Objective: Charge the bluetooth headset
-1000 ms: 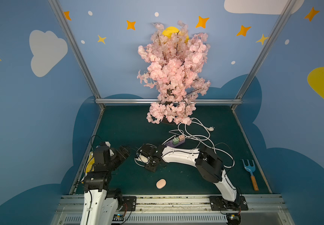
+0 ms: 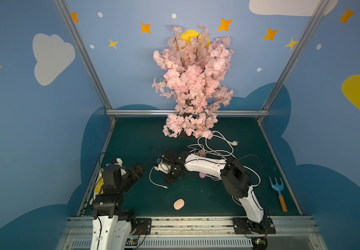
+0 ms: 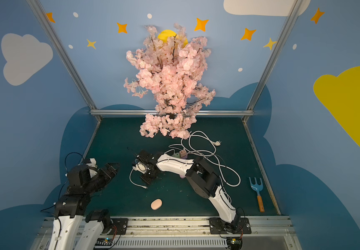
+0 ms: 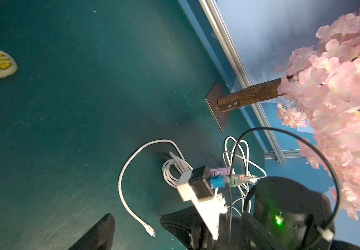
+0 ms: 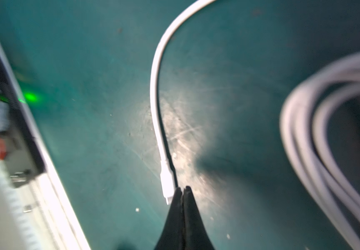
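The white charging cable's connector (image 5: 167,180) lies on the green table, just left of and beyond my right gripper's tips in the right wrist view. My right gripper is shut, its fingertips together with nothing between them. In the top left view, the same connector (image 2: 165,187) rests in front of the right wrist. A pale pink rounded case (image 2: 179,204), apparently a headset's, sits apart near the front edge. My left gripper (image 2: 140,170) hovers at the left; its fingers (image 4: 98,233) stand wide apart, open, holding nothing visible.
Coiled white cable (image 5: 309,120) lies right of the connector. A purple power strip (image 4: 219,171) with plugs is partly hidden behind the right arm. A blossom tree (image 2: 194,75) stands at the back, a blue fork (image 2: 277,186) at far right. The front middle is mostly clear.
The right arm has shifted back, uncovering the connector in the top left view. My right gripper's fingers closed right next to the white charging cable's connector without catching it. The left arm barely moves.
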